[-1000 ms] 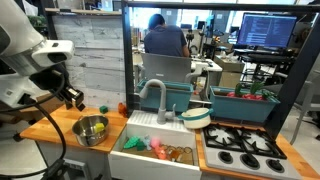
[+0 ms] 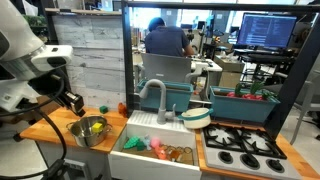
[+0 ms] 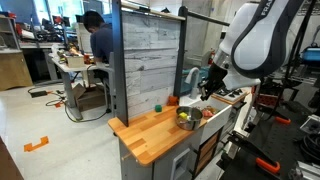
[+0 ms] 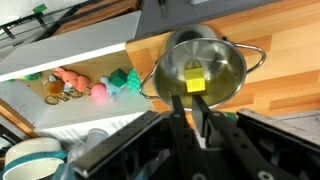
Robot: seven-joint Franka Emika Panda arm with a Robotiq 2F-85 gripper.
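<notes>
A steel pot (image 2: 88, 132) with two side handles stands on the wooden counter at the left in exterior view 1. Inside it lies a yellow block (image 4: 195, 80), seen from above in the wrist view. My gripper hangs beside and above the pot, its fingers pointing down. A gap shows between the fingertips, and I see nothing held there. In the wrist view the block is just beyond the tips, apart from them as far as I can tell. In exterior view 2 the pot (image 3: 189, 118) sits near the counter's right edge, below the arm.
Right of the pot, the white sink (image 2: 130, 158) holds several colorful toys. A faucet (image 2: 160, 98) rises behind it. Further right are a cream lidded pot (image 2: 196, 118) with teal trim and a stove (image 2: 243, 150). Teal bins (image 2: 240, 108) line the back; a grey panel stands behind the counter.
The arm has shifted only slightly over the pot's left side. The pot has shifted a little; the other things on the counter stay where they were.
</notes>
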